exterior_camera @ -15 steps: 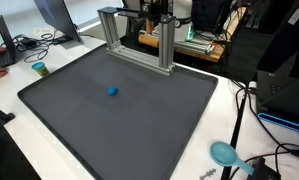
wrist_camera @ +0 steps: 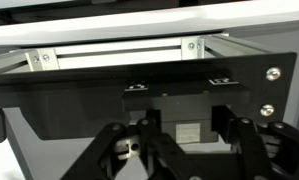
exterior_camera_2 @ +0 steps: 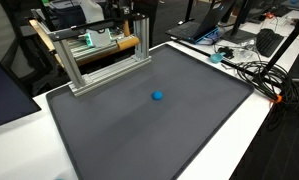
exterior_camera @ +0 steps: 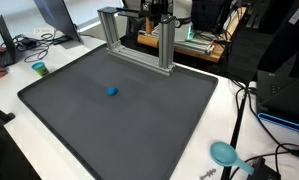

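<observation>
The wrist view shows a black panel (wrist_camera: 64, 92) with a dark handle-like block (wrist_camera: 184, 97) in front of it, held in my gripper. My gripper comes up from below in that view. Its two dark fingers (wrist_camera: 221, 119) stand apart, their tips on the block. A small pale patch (wrist_camera: 188, 132) shows in the gap. In the second exterior view, a pale metal frame (exterior_camera_2: 114, 73) stands at the back edge of the grey board (exterior_camera_2: 139, 125); the arm's end is hard to separate from the dark clutter above it.
A small blue object (exterior_camera: 112, 91) lies on the otherwise bare board. A green-blue cup (exterior_camera: 40, 69) stands off its left edge, with a laptop beyond. At the front right are a turquoise spoon-like object (exterior_camera: 229, 156) and loose cables.
</observation>
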